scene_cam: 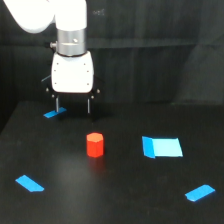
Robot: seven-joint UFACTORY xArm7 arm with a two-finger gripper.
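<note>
A red block (95, 145) stands on the dark table near the middle of the view. Above and behind it, slightly to the left, hangs my gripper (73, 104), pointing down. Its two dark fingers are spread wide apart with nothing visible between them. To the block's right lies a light-blue square (168, 147) with a darker blue strip along its left side; whether it is flat or raised is hard to tell.
Blue tape marks lie at the front left (29, 184), the front right (200, 193) and the back left (54, 112). A dark curtain (160, 50) hangs behind. Bare table surrounds the block.
</note>
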